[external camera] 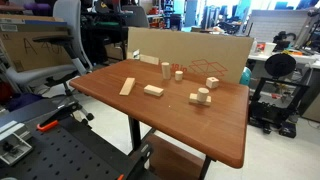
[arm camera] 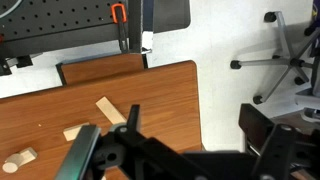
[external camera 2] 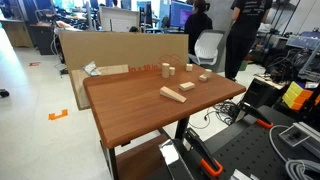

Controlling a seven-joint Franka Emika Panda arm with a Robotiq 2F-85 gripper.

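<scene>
Several pale wooden blocks stand or lie on the brown table (external camera: 105, 75). An upright cylinder (external camera: 166, 70), a smaller cylinder (external camera: 179, 75) and a cube (external camera: 212, 82) are along the far side. Another cylinder (external camera: 203, 93) sits at a flat block (external camera: 196, 101) on the right. Toward the front lie a rectangular block (external camera: 153, 90) and a long flat piece (external camera 2: 172, 95). In the wrist view my gripper is open, its dark fingers (arm camera: 255, 125) far apart with nothing between them. The long piece (arm camera: 111, 110) is beyond the left finger. Neither exterior view shows the gripper.
A cardboard panel (external camera 2: 120, 50) borders the table's back. Beside the table is a black perforated bench (arm camera: 75, 30) with an orange-handled tool (arm camera: 120, 14). Office chairs (external camera: 280, 68) stand around. Much of the table nearest the bench is bare.
</scene>
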